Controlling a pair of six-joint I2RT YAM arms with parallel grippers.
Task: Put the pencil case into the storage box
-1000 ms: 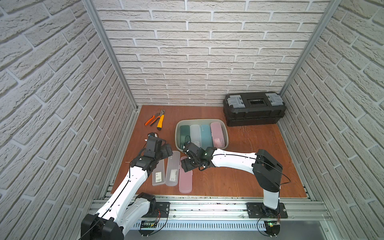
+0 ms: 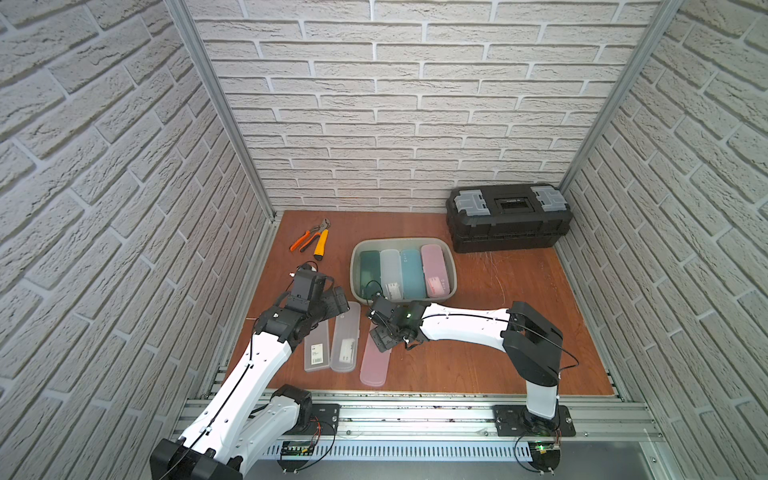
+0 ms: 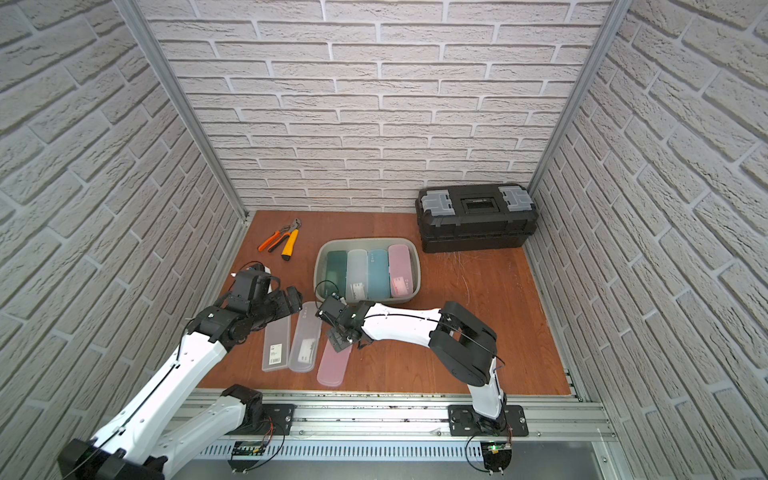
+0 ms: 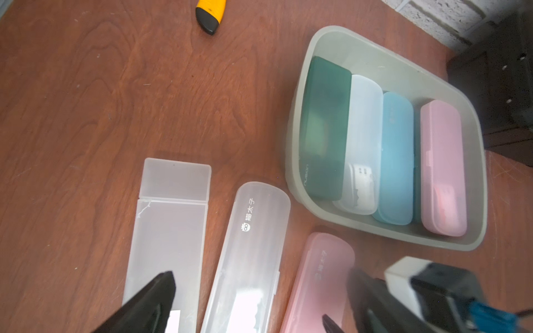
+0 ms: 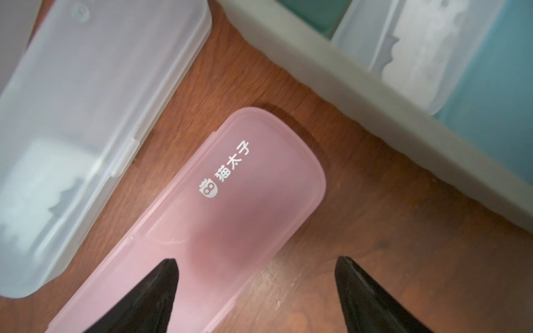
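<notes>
A pink pencil case (image 5: 244,194) lies flat on the table in front of the grey storage box (image 4: 383,227), its far end close to the box wall. Above it hovers my right gripper, fingers apart; in the right wrist view the case runs below and between them, nearer the left finger. To its left lie a long clear case (image 4: 252,238) and another clear case (image 4: 169,238) with a label. My left gripper is open and empty above the clear cases. Inside the box are a green case (image 4: 327,133), a clear case (image 4: 363,133), a blue case (image 4: 396,155) and a pink case (image 4: 442,161).
A black toolbox (image 2: 509,217) stands at the back right. Orange-handled pliers (image 2: 301,240) and a yellow-handled tool (image 2: 321,245) lie at the back left. Right of the box and at the front right the table is bare. My two grippers are close together.
My right gripper shifted right. The pink case on the table has turned slightly, its far end now leaning right.
</notes>
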